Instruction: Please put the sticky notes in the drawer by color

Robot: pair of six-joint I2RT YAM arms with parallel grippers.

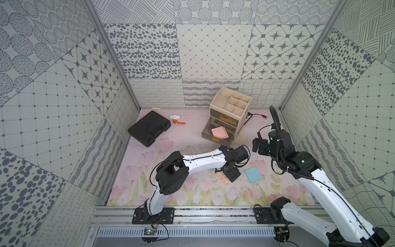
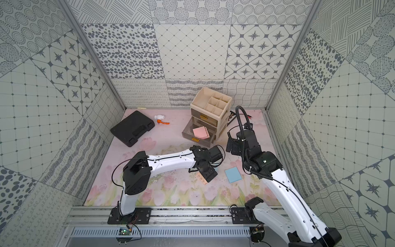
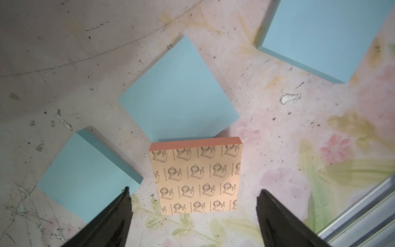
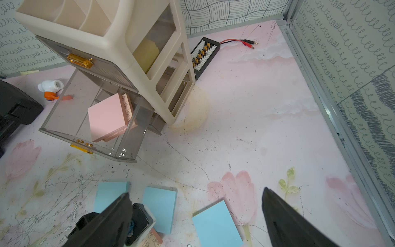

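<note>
My left gripper is open above a patterned, peach-coloured sticky note pad (image 3: pixel 197 179), which lies between its spread fingers without contact showing. The pad's far edge overlaps a blue pad (image 3: pixel 181 94). Another blue pad (image 3: pixel 88 175) lies to the left, and a third blue pad (image 3: pixel 325 37) at the upper right. Pink sticky notes (image 4: pixel 107 117) rest in the pulled-out lower drawer (image 4: pixel 133 142). Something yellow (image 4: pixel 146 53) shows through the cabinet's side at the closed upper drawer (image 4: pixel 82 61). My right gripper hangs open and empty, right of the cabinet.
The beige cabinet (image 1: pixel 231 103) stands at the back. A black case (image 1: pixel 149 128) and an orange-and-white item (image 1: pixel 178 121) lie at the back left. A black connector board (image 4: pixel 204 55) sits behind the cabinet. Table space right of the cabinet is clear.
</note>
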